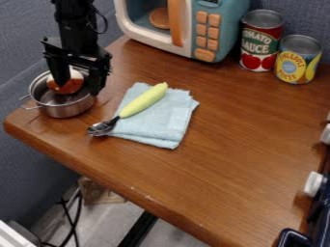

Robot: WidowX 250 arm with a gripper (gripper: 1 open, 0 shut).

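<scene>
My black gripper (75, 71) is over a steel pot (65, 105) at the table's left edge, its fingers reaching down to a reddish-orange round object (65, 85) inside. Whether the fingers are closed on that object cannot be told. A metal spoon (103, 127) with a yellow handle lies on a folded light-blue cloth (164, 130), right of the pot.
A toy microwave (210, 24) stands at the back, with a tomato sauce can (260, 39) and a yellow can (298, 61) to its right. A dark appliance (310, 203) lines the right edge. The table's right and front (219, 178) are otherwise clear.
</scene>
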